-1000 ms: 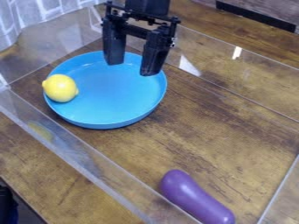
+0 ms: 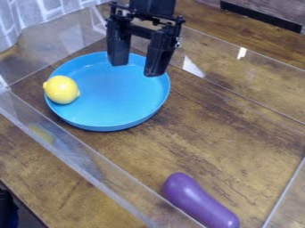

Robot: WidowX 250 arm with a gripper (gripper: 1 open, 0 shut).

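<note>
My black gripper [image 2: 138, 49] hangs above the back half of a blue plate [image 2: 118, 99], its two fingers spread wide apart with nothing visible between them. A yellow lemon-like object [image 2: 62, 89] rests at the plate's left side. A purple eggplant-like object [image 2: 199, 198] lies on the wooden surface at the lower right, well apart from the plate.
The wooden surface [image 2: 233, 120] is bare to the right of the plate. Clear plastic-looking borders run along the lower left and the right edge. A folded light cloth or sheet sits at the top left corner.
</note>
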